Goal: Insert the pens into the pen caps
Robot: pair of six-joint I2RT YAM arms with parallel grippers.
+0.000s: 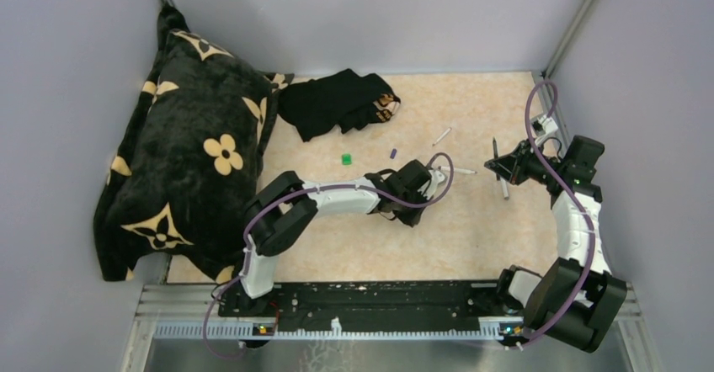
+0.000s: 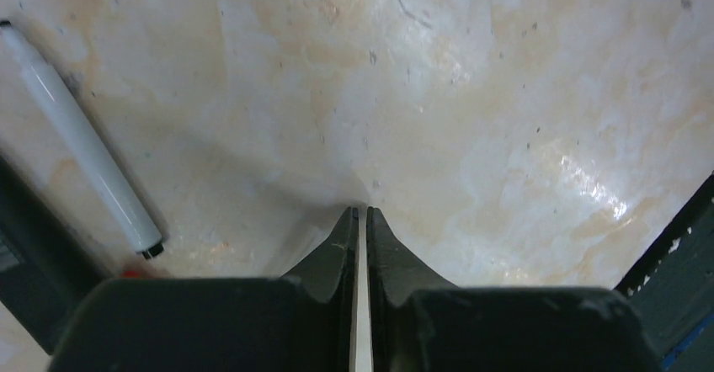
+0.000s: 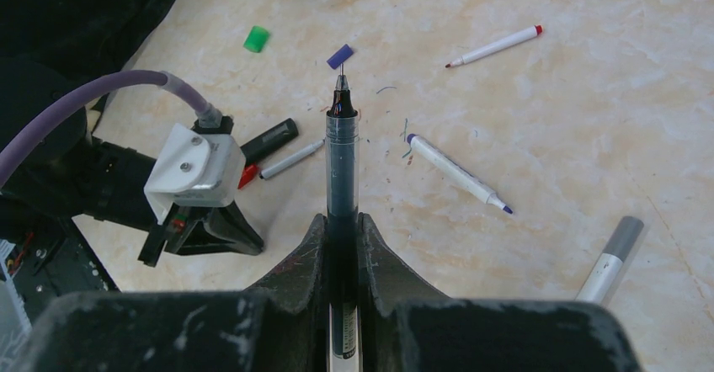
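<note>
My right gripper is shut on a dark, clear-barrelled pen (image 3: pixel 343 166), held with its uncapped thin tip pointing away from the fingers. Low over the table's middle, my left gripper has its fingertips a narrow gap apart, with no object visible between them. In the right wrist view, a green cap (image 3: pixel 256 39), a small purple cap (image 3: pixel 340 55) and a red cap (image 3: pixel 247 175) lie on the table. A white pen with a blue tip (image 3: pixel 459 172) and one with a red end (image 3: pixel 497 45) lie loose.
Close to the left arm lie a black cylinder (image 3: pixel 269 140) and a slim grey-white pen (image 3: pixel 290 159). A grey-capped marker (image 3: pixel 610 258) rests on the right side. Black cloth (image 1: pixel 337 107) lies at the back. The table's front right area is clear.
</note>
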